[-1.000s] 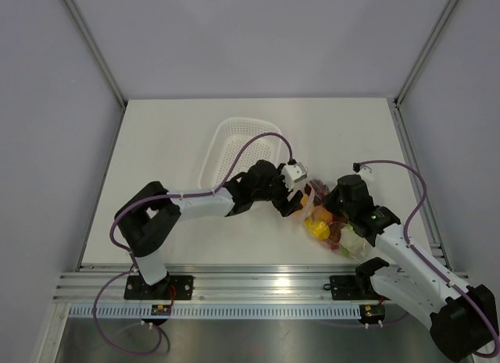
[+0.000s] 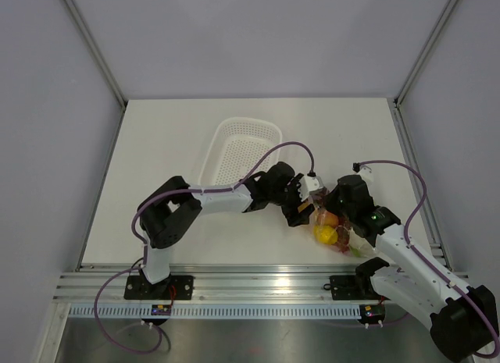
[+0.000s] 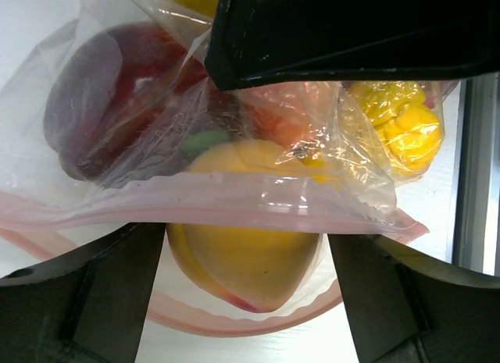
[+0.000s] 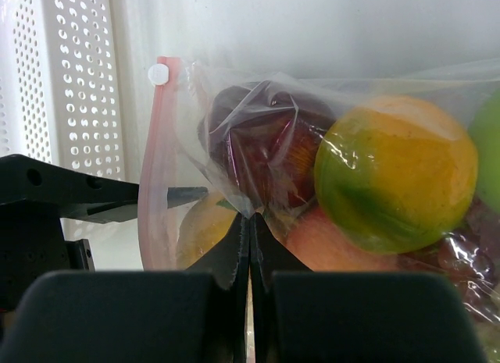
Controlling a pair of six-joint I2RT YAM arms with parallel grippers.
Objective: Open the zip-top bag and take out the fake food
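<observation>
The clear zip top bag [image 4: 367,86] lies at the table's right side, full of fake food; its pink zip edge [image 3: 234,197] shows its mouth. In the left wrist view a yellow-orange fruit [image 3: 242,265] sits in the mouth, between the fingers of my open left gripper. Those fingers reach under the upper zip edge. My right gripper is shut, with film creases running to its fingertips. Inside the bag are a dark red fruit [image 4: 269,144], an orange-green fruit [image 4: 394,172], a green one [image 4: 488,144] and a yellow piece [image 2: 326,234].
A white perforated basket [image 2: 242,148] stands left of the bag, behind the left arm. Clear table lies at the left and at the back. The metal rail [image 2: 258,273] runs along the front edge.
The left gripper has moved right and slightly toward the front, into the bag's mouth. The bag's contents have shifted a little the same way. My right arm looks still.
</observation>
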